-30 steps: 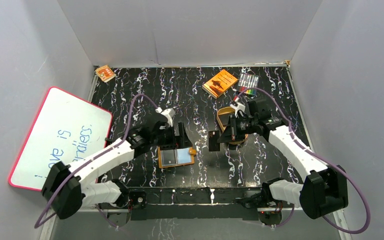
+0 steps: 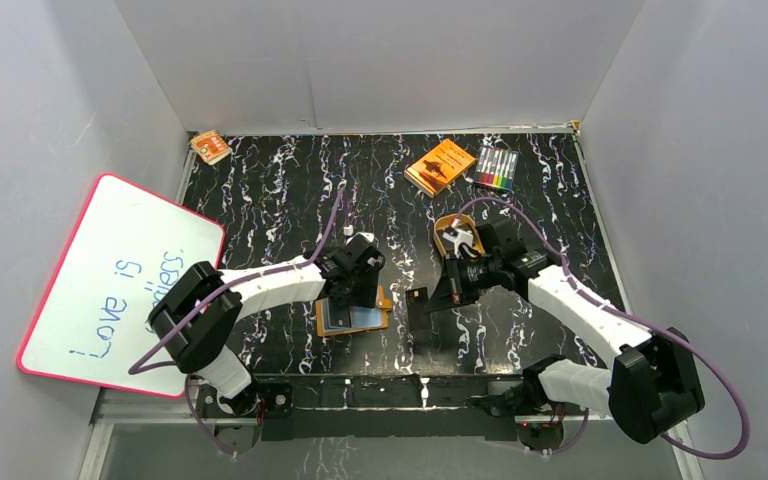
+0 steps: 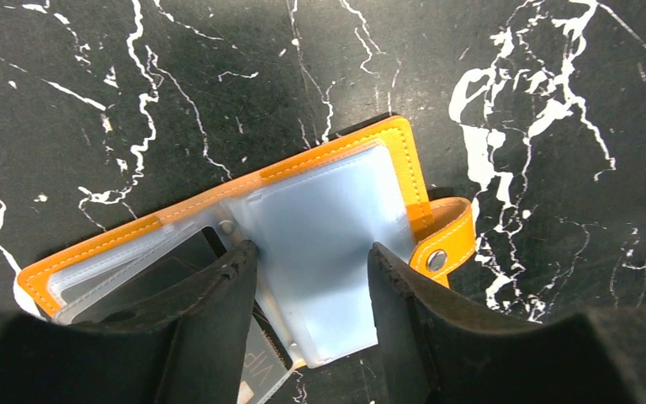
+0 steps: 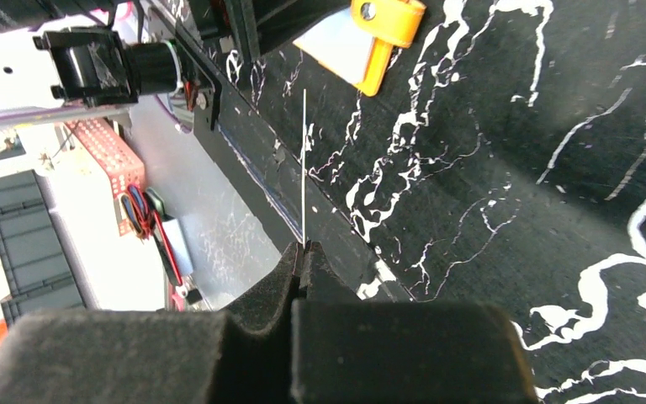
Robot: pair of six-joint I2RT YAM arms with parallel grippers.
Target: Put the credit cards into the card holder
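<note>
The orange card holder [image 2: 387, 320] lies spread on the table with clear sleeves. In the left wrist view, a dark card [image 3: 187, 263] sits in its left sleeve, while the bluish right sleeve [image 3: 328, 227] looks empty. Over that right sleeve, my left gripper is open, fingertips apart near the sleeve; I cannot tell whether they touch it. My right gripper is shut on a dark card [image 2: 417, 310], which shows edge-on as a thin line in the right wrist view. That card is to the right of the holder, apart from it.
Behind the right gripper stands a tan tray [image 2: 440, 232], partly covered by the arm. An orange book [image 2: 442, 165] and a set of coloured pens [image 2: 496, 168] lie at the back. A whiteboard [image 2: 110, 290] leans at the left. Table between holder and book is clear.
My left gripper has moved right and slightly forward over the holder, turning to point down. The right gripper has brought its card slightly left and toward the front edge.
</note>
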